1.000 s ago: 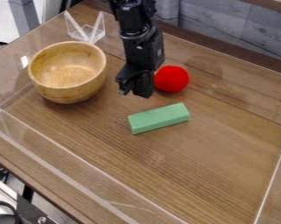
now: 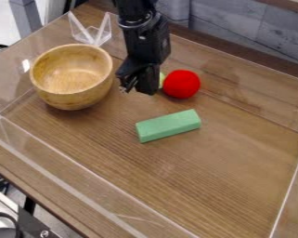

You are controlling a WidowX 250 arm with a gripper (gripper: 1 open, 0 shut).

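Observation:
My black gripper [image 2: 140, 78] hangs at the upper middle, shut, with nothing visible between its fingers. Just to its right sits a red ball [image 2: 182, 84], with a small light green thing [image 2: 163, 76] partly hidden between ball and gripper. A wooden bowl [image 2: 71, 76] is to the left. A green block [image 2: 169, 125] lies on the table below the gripper and ball.
The wooden table [image 2: 213, 186] is clear across the front and right. A raised edge runs along the back. A clear plastic piece and cables are at the upper left, beyond the bowl.
My gripper has risen a little from a second ago, uncovering part of the small light green thing beside the red ball. The bowl and block have not moved.

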